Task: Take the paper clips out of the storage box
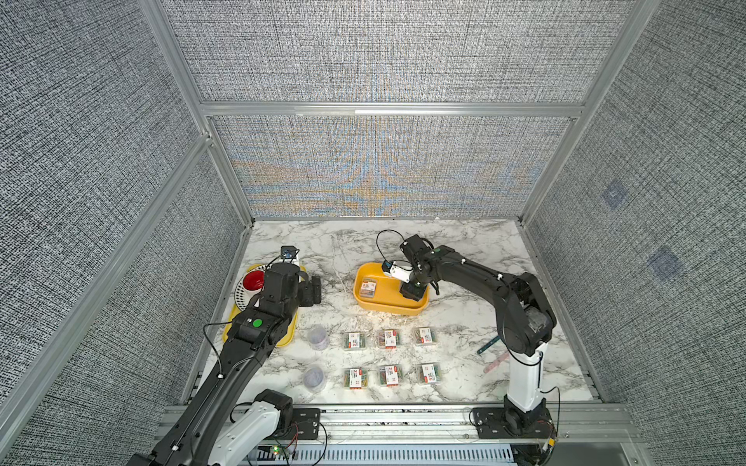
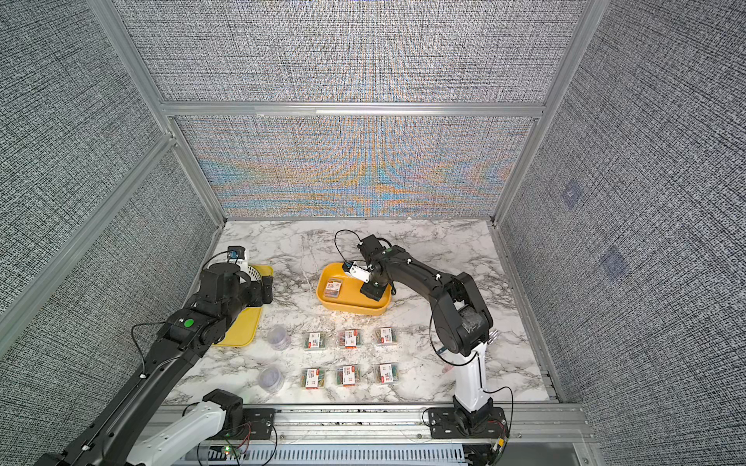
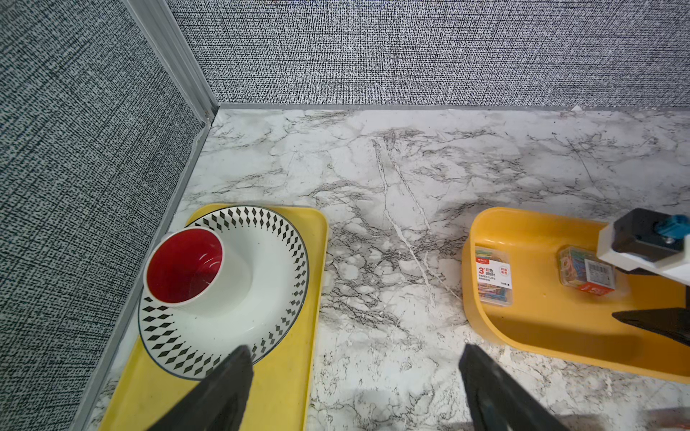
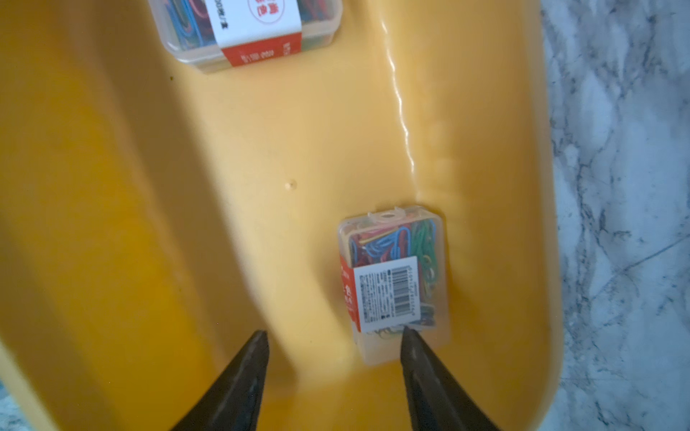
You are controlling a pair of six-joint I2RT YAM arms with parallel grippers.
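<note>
The orange storage box [image 1: 393, 306] holds two clear boxes of coloured paper clips. One [image 3: 493, 276] is at its left end; the other [image 4: 391, 283] is toward the opposite end, mostly hidden by my right arm in the top views. My right gripper hangs over the storage box just beside that second box, fingers apart, nothing between them. My left gripper stands open above the table, left of the storage box, between it and the yellow tray.
Several clip boxes [image 1: 390, 338] stand in two rows in front of the storage box. Two clear cups [image 1: 317, 336] lie left of them. A yellow tray [image 3: 316, 237] bears a plate [image 3: 258, 301] and red-lined cup [image 3: 183, 265]. The back table is clear.
</note>
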